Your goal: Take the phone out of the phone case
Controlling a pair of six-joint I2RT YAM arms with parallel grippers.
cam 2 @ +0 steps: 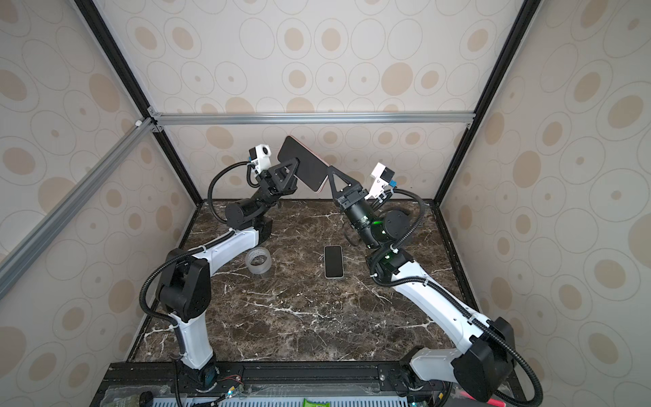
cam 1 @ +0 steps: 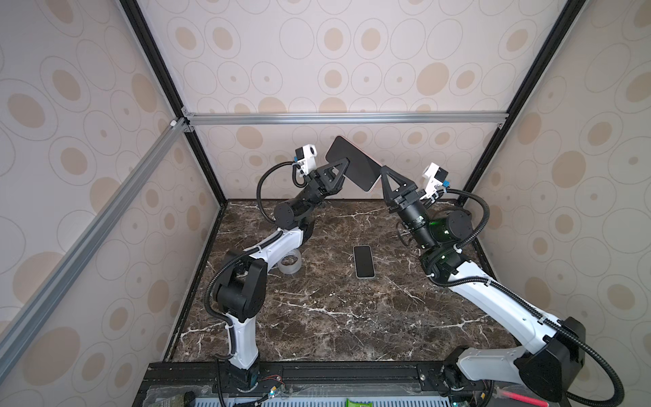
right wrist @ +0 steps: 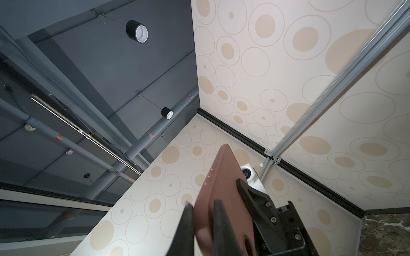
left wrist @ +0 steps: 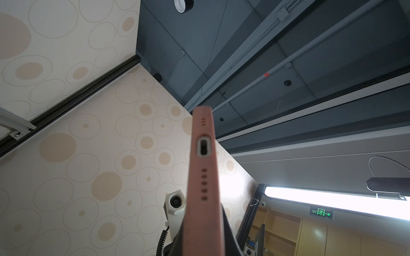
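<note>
A black-screened phone (cam 1: 354, 157) in a pink case (left wrist: 204, 179) is held up in the air, tilted. My left gripper (cam 1: 343, 165) is shut on it from the left. My right gripper (cam 1: 384, 175) is at its lower right corner, its fingers around the pink case edge (right wrist: 224, 170) in the right wrist view; blur there hides whether they touch it or how wide they stand. The left wrist view shows the case's edge with port and holes, hiding most of the fingers.
A second phone (cam 1: 363, 262) lies on the marble tabletop (cam 1: 325, 305), with a tape roll (cam 2: 259, 252) to its left. Walls enclose the back and sides; a rail (cam 1: 346, 118) crosses the back wall.
</note>
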